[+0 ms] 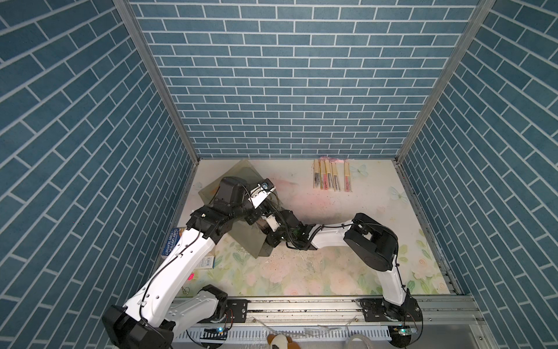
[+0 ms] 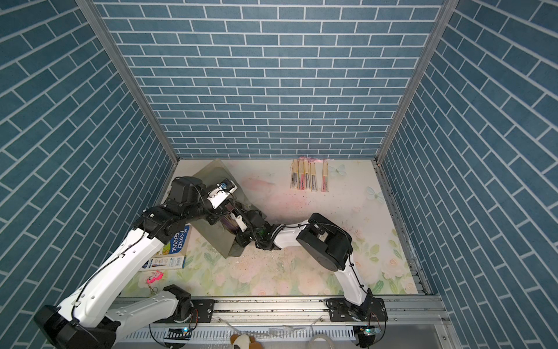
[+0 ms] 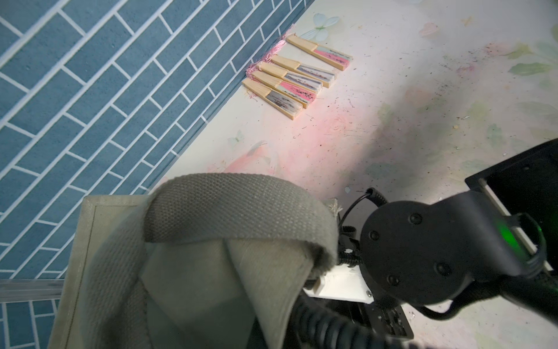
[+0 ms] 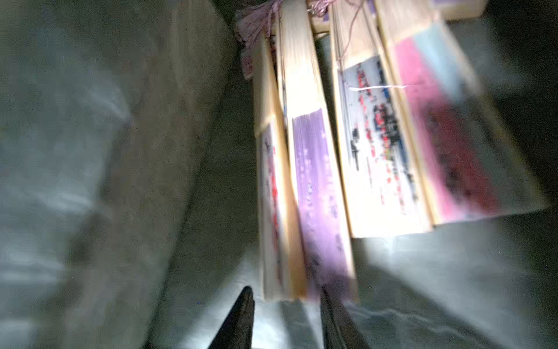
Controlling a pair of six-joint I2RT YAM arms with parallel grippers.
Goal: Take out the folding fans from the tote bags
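Note:
The olive tote bag [image 1: 250,244] lies tilted at the left of the table. My left gripper [image 1: 259,210] is at its upper opening, with a strap and fabric [image 3: 232,203] filling the lower left of the left wrist view; it is shut, though its fingertips are hidden there. My right gripper reaches into the bag, open, fingers pointing at the lower ends of several folding fans [image 4: 314,192] with wooden ribs, purple, white and pink leaves, and tassels. More folding fans [image 1: 325,174] lie in a row at the back of the table.
Books [image 2: 177,241] and a pink trinket [image 2: 154,276] lie at the left front, under the left arm. The centre and right of the table are clear apart from the right arm. Tiled walls enclose three sides.

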